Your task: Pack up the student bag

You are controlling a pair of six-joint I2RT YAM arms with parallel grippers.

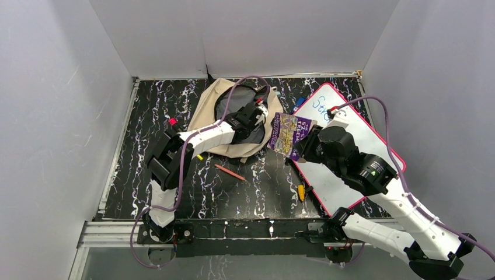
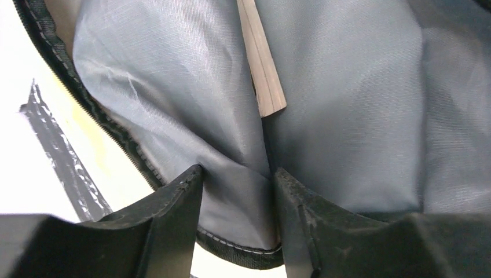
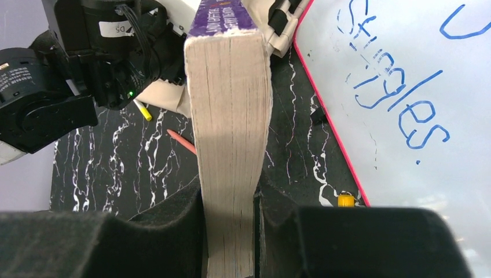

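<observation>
The beige student bag [image 1: 204,112] lies unzipped at the back centre, its grey lining [image 2: 341,98] exposed. Over its opening is my left gripper, fingers apart, with a fold of grey lining showing between and beyond them; whether they touch the cloth I cannot tell. A flat tan strip [image 2: 264,69] lies along a fold of the lining. To the bag's right, a thick purple-covered book [image 1: 286,129] is held up by my right gripper, shut on it. In the right wrist view the book's page edges face the camera.
A red-rimmed whiteboard [image 1: 330,181] with blue writing lies on the right, under the right arm. An orange-red pencil [image 1: 230,172], a yellow-ended marker [image 1: 199,156], a red-tipped item [image 1: 173,122] and a yellow tool [image 1: 301,192] lie around. The front centre of the table is mostly clear.
</observation>
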